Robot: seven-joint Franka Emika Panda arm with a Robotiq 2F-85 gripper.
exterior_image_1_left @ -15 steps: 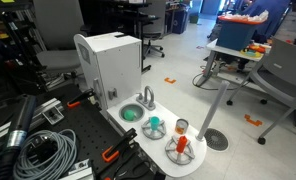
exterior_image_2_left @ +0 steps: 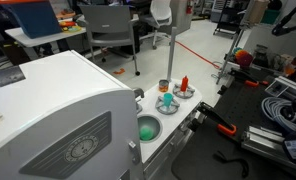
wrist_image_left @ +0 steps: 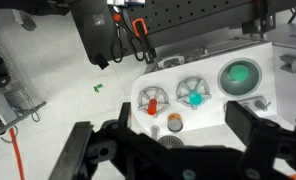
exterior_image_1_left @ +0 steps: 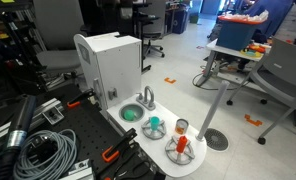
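In the wrist view my gripper stands open above a white toy kitchen counter, with its dark fingers (wrist_image_left: 116,142) spread wide and nothing held between them. A red object (exterior_image_1_left: 181,144) stands on one burner, and a teal cup (exterior_image_1_left: 155,122) is on the other. Beside the burners stands an orange-and-metal can (exterior_image_1_left: 182,127). The round sink (wrist_image_left: 224,80) has a green item (wrist_image_left: 240,72) inside it. A grey faucet (exterior_image_1_left: 142,94) rises behind the sink.
A white cabinet (exterior_image_1_left: 113,62) borders the sink side. Black table edge, orange-handled clamps (exterior_image_1_left: 118,149) and coiled cable (exterior_image_1_left: 48,155) lie along the near side. A grey post (exterior_image_1_left: 214,108) rises by the counter's far end. Open floor lies beyond.
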